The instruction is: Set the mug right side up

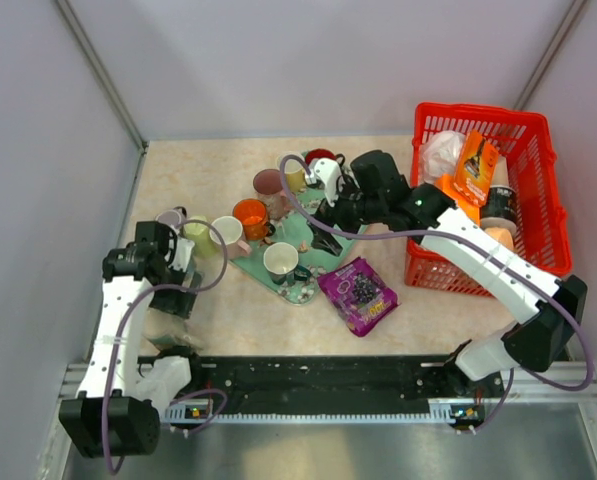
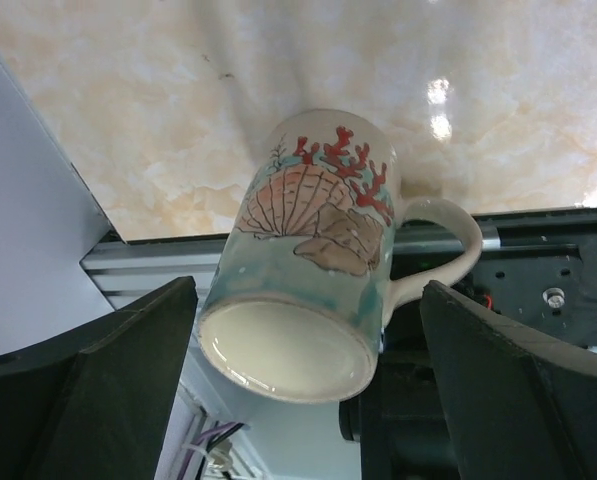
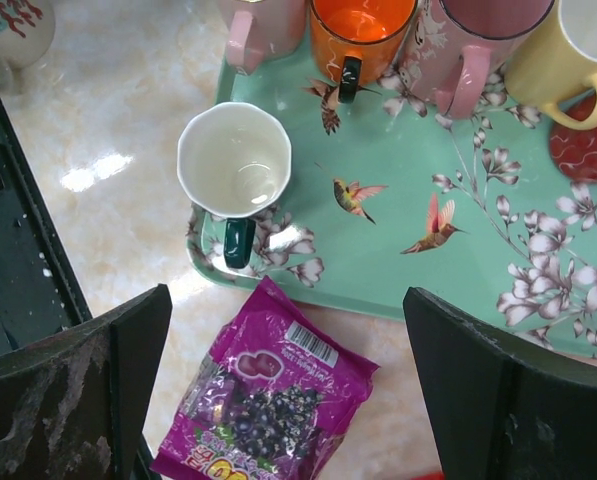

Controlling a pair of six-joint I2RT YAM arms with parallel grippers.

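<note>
A mug (image 2: 298, 240) with a coral and shell print stands upside down at the table's front-left edge in the left wrist view, handle to the right, cream base toward my left gripper. That gripper is open, a finger on either side of the mug, above it; contact cannot be told. In the top view the mug is mostly hidden under the left arm. My right gripper hangs open over the tray and a purple snack bag (image 3: 263, 400), holding nothing.
A green tray (image 1: 313, 250) holds several mugs, including a white one (image 3: 235, 160), with more cups beside it. A red basket (image 1: 533, 200) full of items stands at the right. Bare table lies between the left-hand mug and the tray.
</note>
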